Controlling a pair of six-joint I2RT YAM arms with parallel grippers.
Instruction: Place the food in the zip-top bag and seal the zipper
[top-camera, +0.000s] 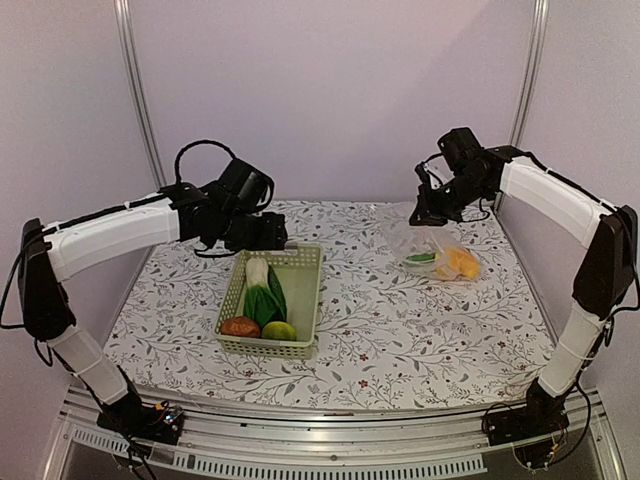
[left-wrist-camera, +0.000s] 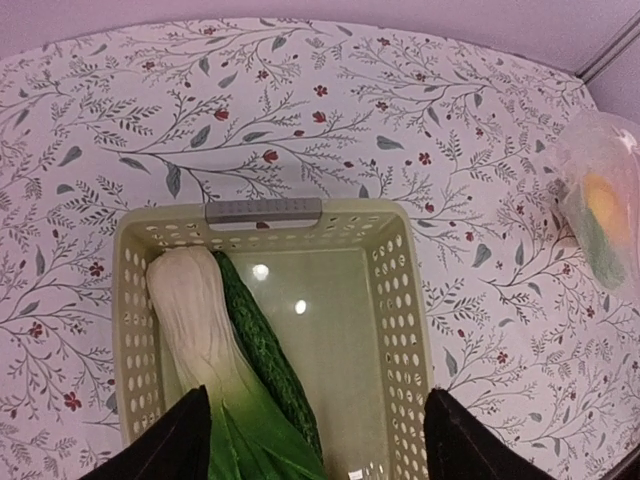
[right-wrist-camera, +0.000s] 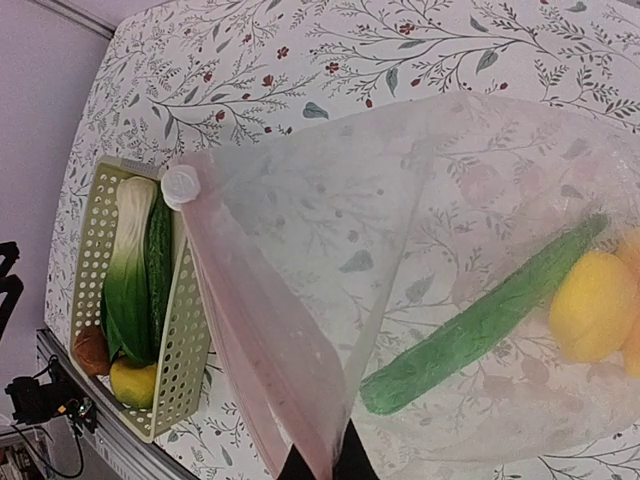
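The clear zip bag (right-wrist-camera: 300, 190) has its mouth edge pinched in my right gripper, whose fingers are shut on the film. Inside the bag lie a green cucumber-like vegetable (right-wrist-camera: 480, 325) and yellow-orange fruit (right-wrist-camera: 592, 305). A white slider (right-wrist-camera: 181, 187) sits at one corner of the mouth. In the top view the bag's lower part (top-camera: 440, 258) rests at the table's back right. My left gripper is open and empty, above the back part of the basket (top-camera: 312, 290). The basket holds a leafy white-green vegetable (left-wrist-camera: 190, 300), a dark cucumber (left-wrist-camera: 262, 345) and two round items.
A brown item (top-camera: 240, 327) and a yellow-green fruit (top-camera: 279, 331) lie at the basket's front end. The patterned table between basket and bag is clear, as is the front right. Walls (top-camera: 320, 100) stand behind and at the sides.
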